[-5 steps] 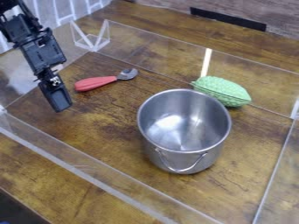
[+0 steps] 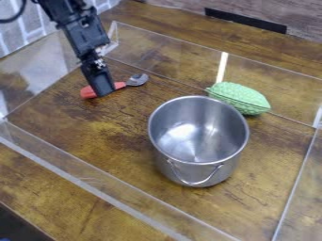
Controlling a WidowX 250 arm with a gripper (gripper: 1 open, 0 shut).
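My gripper (image 2: 101, 83) reaches in from the upper left, its dark fingertips over the red handle of a spoon (image 2: 90, 92) lying on the wooden surface, whose metal head (image 2: 137, 81) points right. The gripper looks shut; whether it touches the handle I cannot tell. A steel pot (image 2: 198, 141) with a wire handle stands at centre right. A green textured oval object (image 2: 239, 97) lies behind the pot.
Clear plastic walls border the wooden work area (image 2: 88, 151) on several sides. The front left and the middle back are free. A white strip (image 2: 221, 67) stands near the green object.
My gripper has moved right and toward the back, from the bare wood left of the spoon to over its handle. The pot and green object have stayed put.
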